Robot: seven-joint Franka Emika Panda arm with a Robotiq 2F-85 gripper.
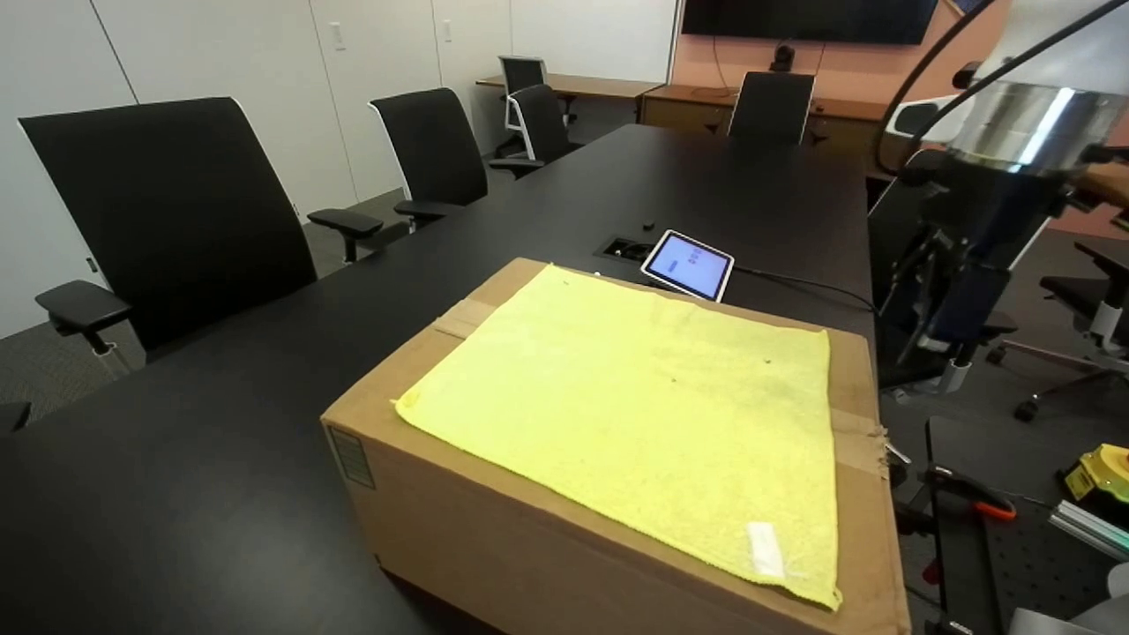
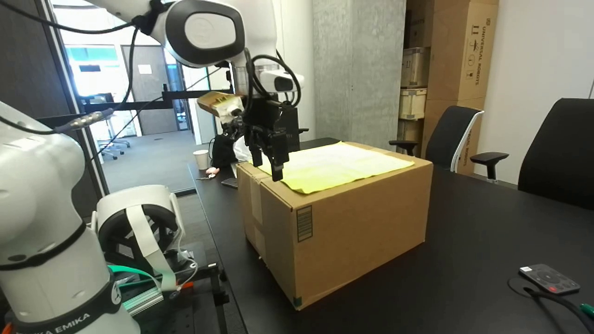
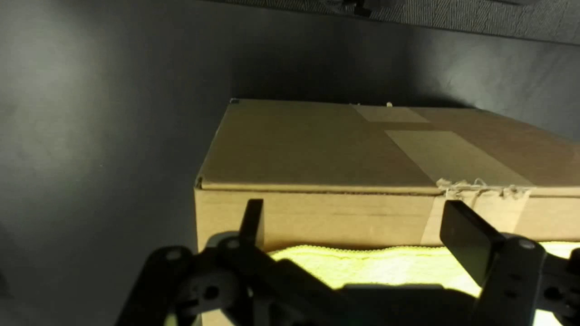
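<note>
Spread almost flat over the top of a cardboard box (image 1: pixel 466 307) is a yellow cloth (image 1: pixel 635 392), with a white tag near its front right corner. In exterior view 1 my gripper hangs to the right of the box, clear of the cloth. From exterior view 2, the gripper (image 2: pixel 267 165) appears above the box's near left end, fingers pointing down. The wrist view shows my gripper open, its two fingers wide apart with nothing held between them. The cloth's hemmed edge (image 3: pixel 348 254) crosses the lower part of that view, partly hidden by the gripper.
A tablet (image 1: pixel 690 265) stands behind the box on the dark table (image 1: pixel 180 476). A remote (image 2: pixel 549 278) lies near the table's right side. Chairs line the table, and a cart with tools (image 1: pixel 1016 540) stands beside it. Table space left of the box is bare.
</note>
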